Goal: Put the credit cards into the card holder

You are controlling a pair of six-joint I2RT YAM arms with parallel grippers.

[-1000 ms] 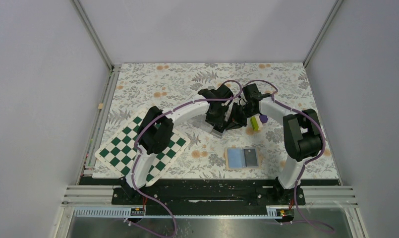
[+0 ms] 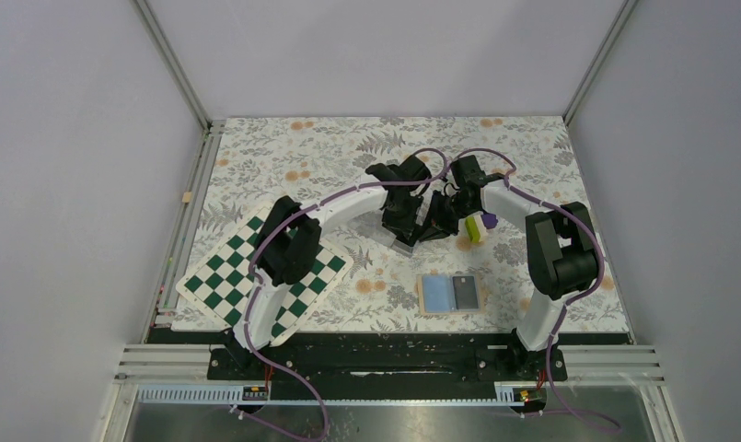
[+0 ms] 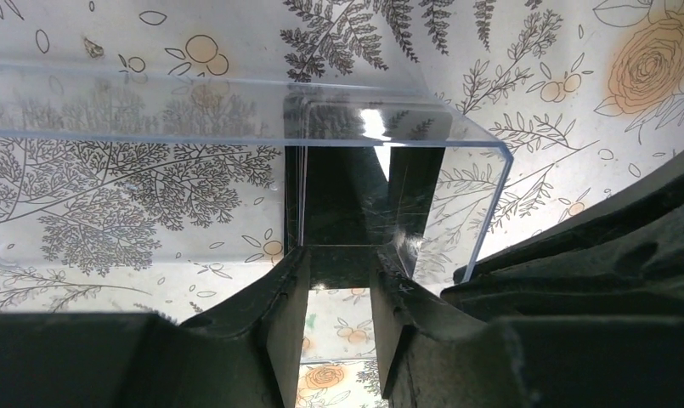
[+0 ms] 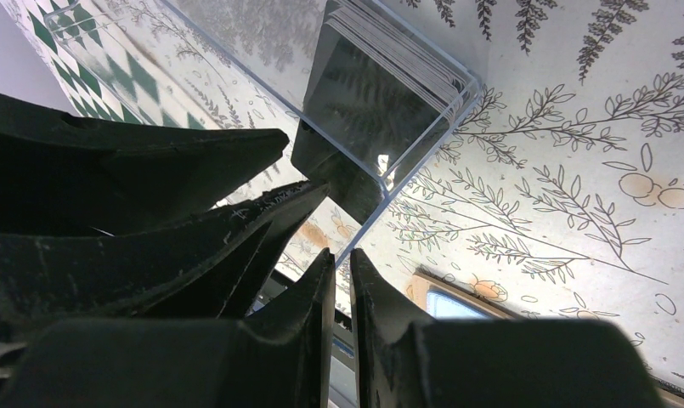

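Observation:
A clear card holder lies on the patterned table below both grippers. Several cards stand stacked along one side of it in the right wrist view. A black card lies flat beside the stack, its near end projecting toward my left gripper. That gripper's fingers are apart, just over the card's end, with no grip on it visible. My right gripper is shut on the holder's clear edge at one corner. From above, the arms hide much of the holder.
A wooden tray with a blue and a dark panel sits toward the front. Green-and-white checkered board lies at left under the left arm. Yellow-green object and purple object stand right of the grippers.
The left gripper has shifted very slightly over the card end. The right arm and the holder look unmoved.

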